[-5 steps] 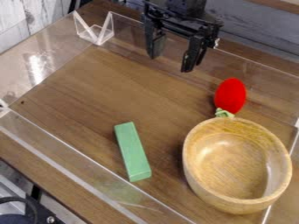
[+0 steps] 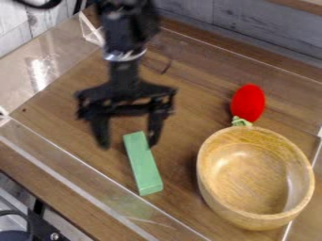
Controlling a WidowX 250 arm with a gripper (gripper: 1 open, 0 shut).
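Note:
My dark gripper (image 2: 126,118) is blurred over the left-middle of the wooden tray floor, open, its fingertips just above and left of a green bar (image 2: 143,167) that lies lengthwise near the front. The far end of the green bar shows between the fingers. To the right is a round yellow wooden bowl (image 2: 255,209), and behind the bowl lies a red object (image 2: 248,101) with a pale green end.
The tray's clear walls and edges run along the front left and back. The floor (image 2: 51,113) at the left is bare, as is the area around the red object at the back right.
The gripper has moved from the back centre forward and down to the left, toward the green bar. The bar, bowl and red object have stayed in place.

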